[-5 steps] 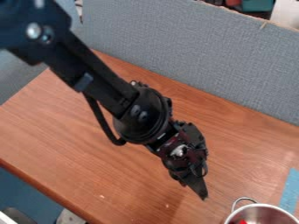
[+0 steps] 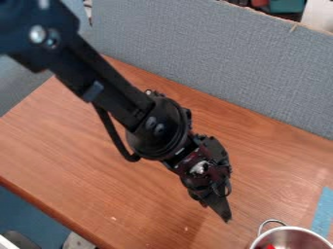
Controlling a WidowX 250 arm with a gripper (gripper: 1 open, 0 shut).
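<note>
The black gripper (image 2: 221,207) at the end of the arm hangs low over the wooden table (image 2: 78,156), right of the middle, pointing toward the lower right. Its fingers appear shut, with nothing visible between them. Just below and right of it, a metal pot (image 2: 293,238) with a loop handle is cut off by the bottom edge of the view; something red shows inside it.
A grey padded wall (image 2: 208,58) runs along the back of the table. A light blue strip (image 2: 324,209) lies at the right edge. The table's left half is bare, and a white object (image 2: 16,241) sits below its near edge at bottom left.
</note>
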